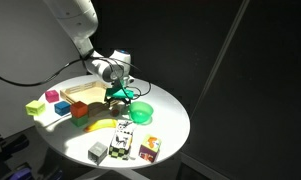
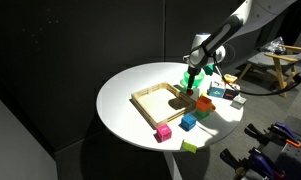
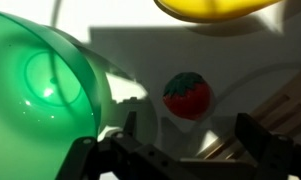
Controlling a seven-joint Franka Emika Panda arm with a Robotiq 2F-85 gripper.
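Note:
A small red strawberry (image 3: 187, 95) with a green leafy top lies on the white table in the wrist view. My gripper is open, its two dark fingers spread on either side, with the strawberry between and slightly ahead of them and nothing held. In the first exterior view the gripper (image 1: 120, 96) hangs low over the table, just left of the green bowl (image 1: 141, 112). The strawberry is hard to make out there. That same green bowl (image 3: 35, 100) fills the left of the wrist view, close to one finger.
A yellow banana (image 1: 101, 125) lies in front of the gripper. The wooden tray (image 2: 162, 103) stands beside it. Coloured blocks, such as a red one (image 1: 79, 109), and printed boxes (image 1: 150, 148) sit around the table. Bare table (image 1: 170, 110) shows right of the bowl.

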